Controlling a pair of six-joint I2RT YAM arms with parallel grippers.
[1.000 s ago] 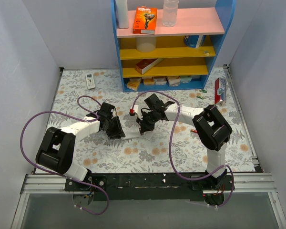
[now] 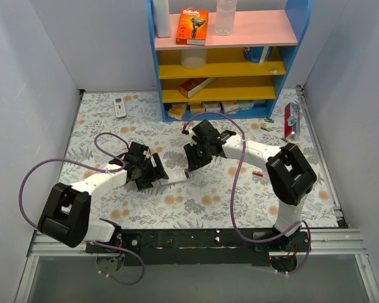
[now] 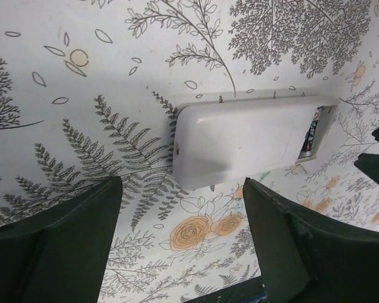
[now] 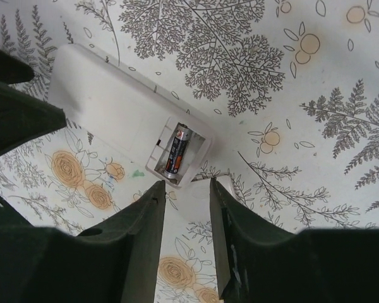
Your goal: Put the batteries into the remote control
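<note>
The white remote [image 3: 240, 139] lies on the patterned table, its battery compartment open with one black battery [image 4: 179, 150] inside. A loose white piece, likely the cover [image 4: 198, 205], lies beside the compartment end, partly behind my right gripper, which hovers over it with open fingers and nothing between them. My left gripper stands open at the remote's other end, the remote's closed end between and just beyond its fingertips in the left wrist view, apparently not gripped.
Red batteries [image 2: 259, 173] lie in front of the right forearm, left of the right arm's elbow. A second remote [image 2: 119, 107] lies at back left. A blue shelf unit [image 2: 290, 38] stands at the back, a red package [image 2: 292, 120] at back right.
My left gripper has shifted slightly toward the front left and its fingers have spread. My right gripper has lifted and moved a little back and right, away from the compartment.
</note>
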